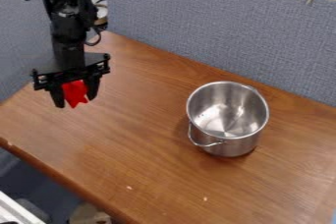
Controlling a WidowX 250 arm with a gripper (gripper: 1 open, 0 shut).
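Note:
The black robot gripper [74,88] hangs over the left part of the wooden table, shut on a red object [75,93] that shows below and between its fingers. A steel pot [227,103] with a wire handle stands on the right half of the table, well apart from the gripper.
The wooden table [144,140] is clear between gripper and pot. Grey padded panels [223,27] line the back and left side. Beyond the front left edge are a dark gap and some white and brown items.

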